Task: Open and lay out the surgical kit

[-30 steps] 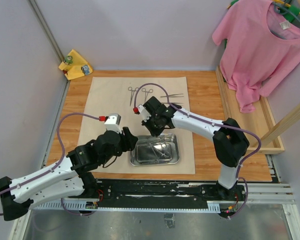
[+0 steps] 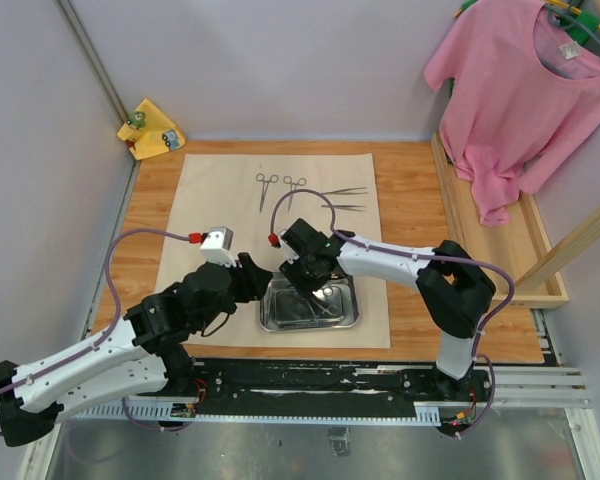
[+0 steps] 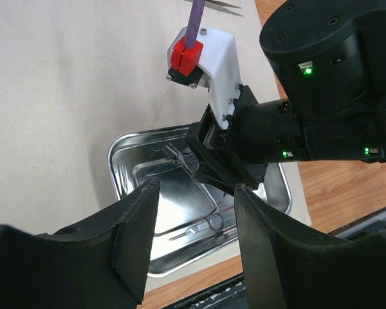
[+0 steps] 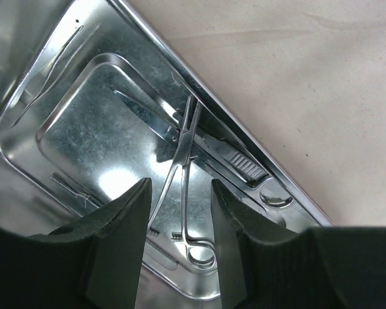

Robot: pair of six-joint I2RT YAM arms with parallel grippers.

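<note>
The steel tray lies on the beige sheet, holding crossed scissor-like clamps, a flat-handled tool and thin tweezers. My right gripper hangs open over these instruments, empty between its fingers. My left gripper is just left of the tray, its fingers apart with nothing between them. Behind the tray, two clamps and two slim straight instruments are laid out on the sheet. The right arm hides part of the tray in the top and left wrist views.
A pink shirt hangs over a wooden rack at the right. A yellow cloth lies at the back left. The sheet's left part is clear. The right arm reaches across beside my left gripper.
The right gripper has come down and toward the front over the tray. The left gripper has shifted very slightly left.
</note>
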